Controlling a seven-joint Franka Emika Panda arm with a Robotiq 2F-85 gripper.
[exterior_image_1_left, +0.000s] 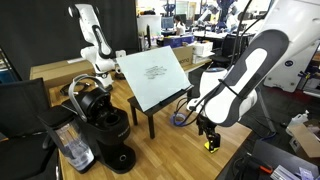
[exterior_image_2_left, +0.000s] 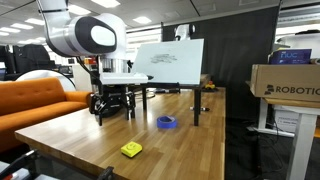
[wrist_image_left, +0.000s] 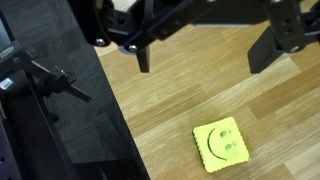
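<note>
A yellow square sponge (wrist_image_left: 221, 144) with a smiley face lies flat on the wooden table, low in the wrist view. My gripper is open above the table, its fingers wide apart and nothing between them. In that view the sponge is below the gap and apart from the fingers. Exterior view 2 has the sponge (exterior_image_2_left: 132, 149) near the table's front edge, with the gripper (exterior_image_2_left: 114, 115) behind it. In exterior view 1 the gripper (exterior_image_1_left: 206, 136) partly overlaps the sponge (exterior_image_1_left: 213, 145).
A blue ring-shaped object (exterior_image_2_left: 166, 122) rests on the table (exterior_image_2_left: 200, 150). A whiteboard (exterior_image_2_left: 170, 62) stands behind it. A black coffee maker (exterior_image_1_left: 104, 115) occupies the table's other side in exterior view 1. The tabletop between the coffee maker and the sponge is mostly clear.
</note>
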